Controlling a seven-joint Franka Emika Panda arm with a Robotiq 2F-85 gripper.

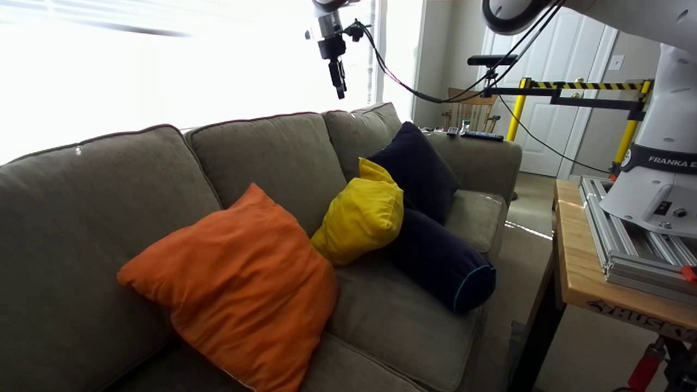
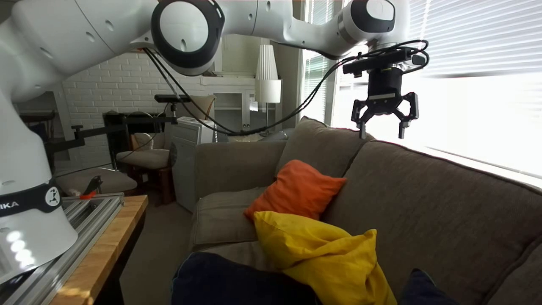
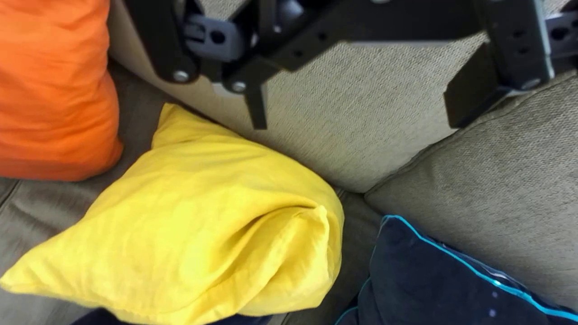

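Note:
High over the sofa's backrest, my gripper (image 2: 382,133) hangs open, its two fingers spread with nothing between them. In the wrist view the yellow pillow (image 3: 216,216) lies below the gripper, one corner folded into a deep crease. An orange pillow (image 1: 242,281) leans on the sofa to one side of it. On its other side stands a dark navy pillow (image 1: 418,166), whose light-blue piping shows in the wrist view. A navy bolster (image 1: 444,261) lies across the seat, touching the yellow pillow.
The grey-brown sofa (image 1: 261,153) has tall back cushions below the gripper. Cables (image 2: 284,124) droop from the arm. A wooden workbench (image 1: 581,261) carries the robot base, with a floor gap before the sofa. Remotes (image 1: 482,136) lie on the sofa's armrest.

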